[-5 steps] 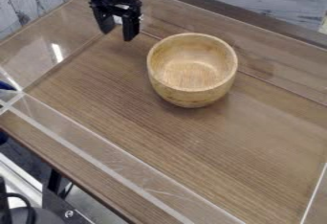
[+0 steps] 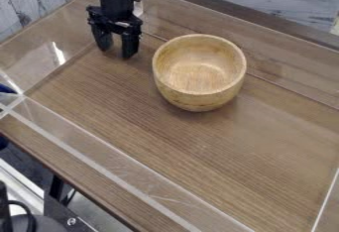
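A black gripper [image 2: 117, 36] on a dark arm reaches down from the top centre-left to the wooden surface [image 2: 159, 167], left of a large light wooden bowl [image 2: 199, 92]. Its fingers are small and dark in this view; whether anything is between them cannot be made out. The bowl appears empty.
Weathered plank walls border the top left and top right. The front and right of the surface are clear. Black cables or parts lie at the bottom left corner, beside a clear strip along the surface.
The gripper has moved down toward the viewer and sits lower on the surface than before, closer to level with the bowl's back rim. The bowl has not moved.
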